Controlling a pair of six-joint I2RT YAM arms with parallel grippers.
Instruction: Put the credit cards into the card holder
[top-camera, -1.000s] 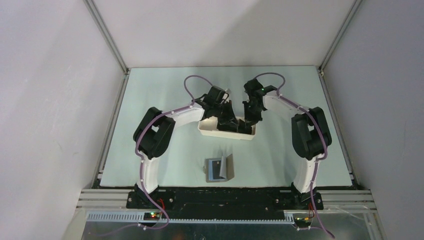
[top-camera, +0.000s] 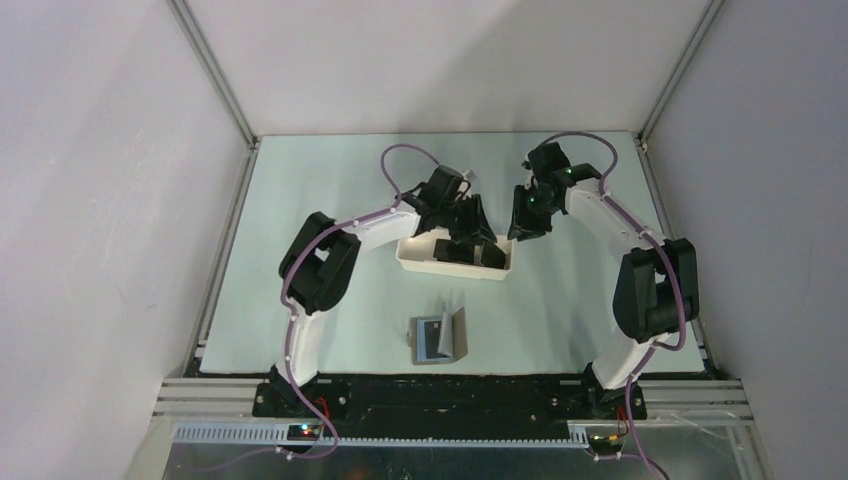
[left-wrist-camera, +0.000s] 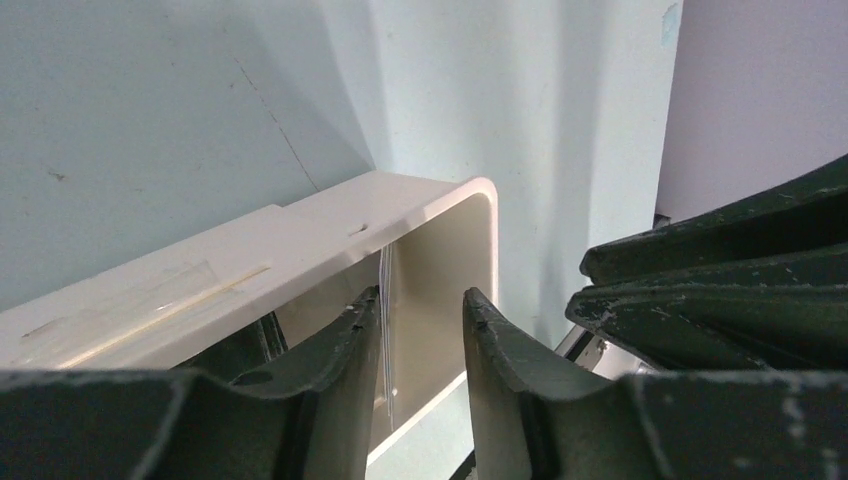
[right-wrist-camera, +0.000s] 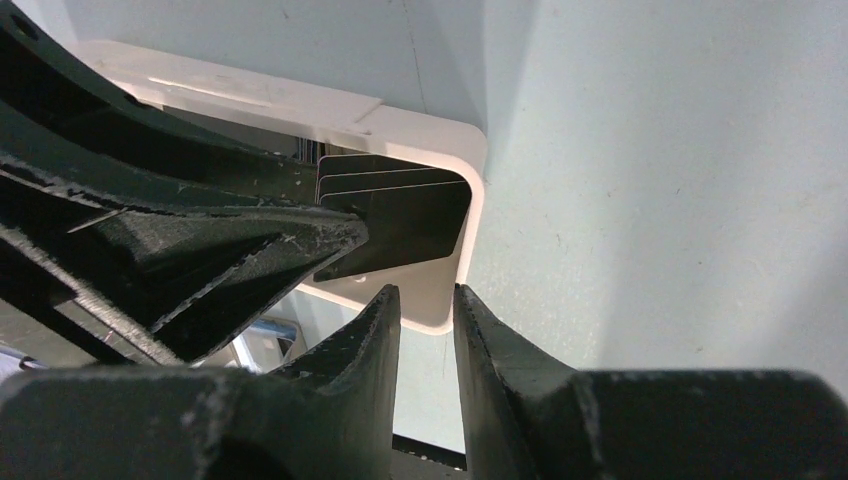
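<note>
Black cards (right-wrist-camera: 410, 215) stand in the right end of a white box (top-camera: 412, 256), fanned with their upper edges showing in the right wrist view. My left gripper is open over that end. Edge-on, a thin card (left-wrist-camera: 386, 300) shows between its fingers, close to the left finger; whether they touch I cannot tell. Just right of the box, my right gripper stands partly open with nothing between its fingers, the box's corner visible below it. The grey card holder (top-camera: 459, 335) lies unfolded on the table in front of the box.
Another dark stack (top-camera: 453, 251) fills the middle of the box. The table (top-camera: 570, 310) is clear on the right and along the back. About a second ago, both grippers were close together above the box's right end.
My right gripper has moved away from above the box's right end to its right side. The left gripper has shifted slightly right over the box. Box and holder have stayed put.
</note>
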